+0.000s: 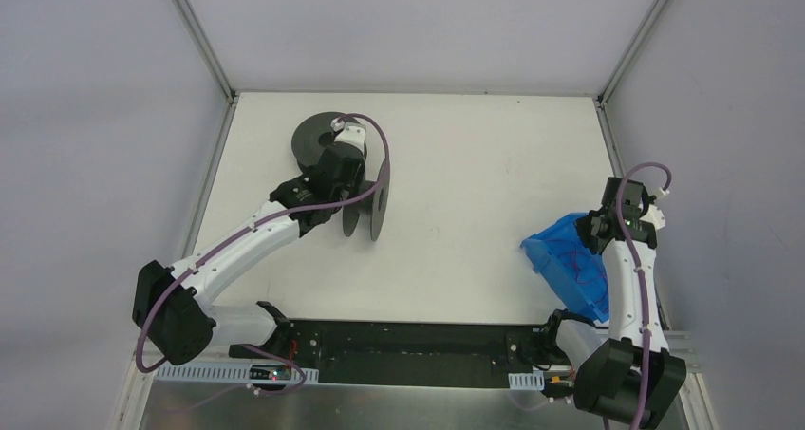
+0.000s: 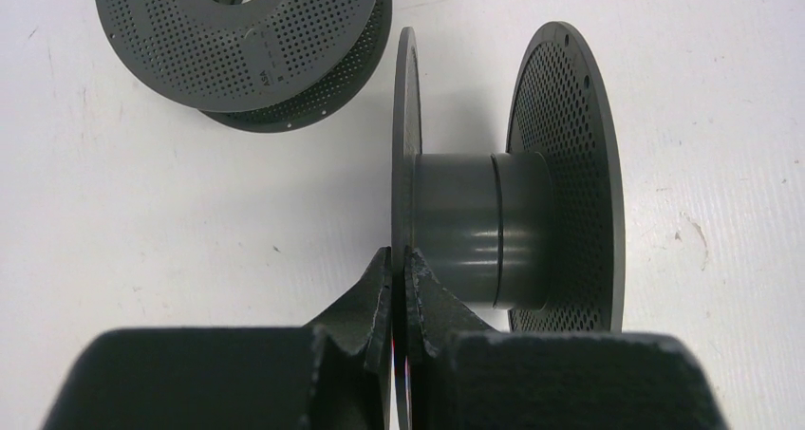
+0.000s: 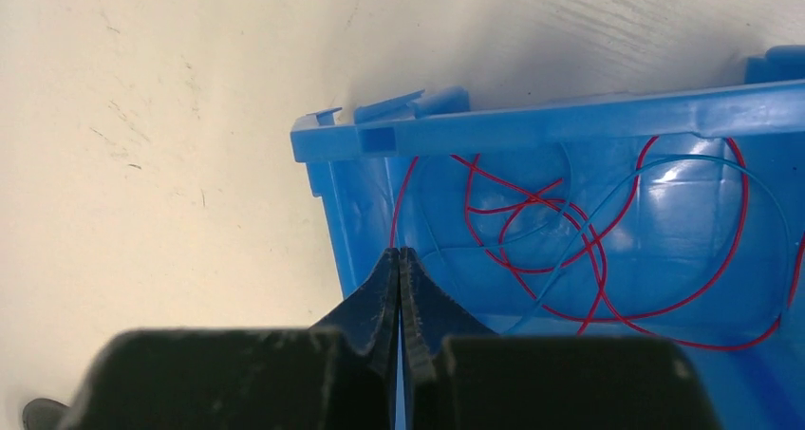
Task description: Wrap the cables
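Observation:
An upright grey spool [image 2: 527, 231] stands on its side at the left of the table. My left gripper is shut at the rim of its nearer flange [image 2: 408, 107], which runs between or right at the fingertips. In the right wrist view, my right gripper is shut at the corner of the blue bin [image 3: 570, 117], with no cable visible between its fingers. Red cables [image 3: 693, 295] and a light blue cable [image 3: 670, 158] lie loosely coiled inside the bin.
A second grey spool [image 2: 161, 41] lies flat behind the first. The middle and back right of the table [image 1: 465, 183] are clear. Walls enclose the sides and back, close beside the right arm.

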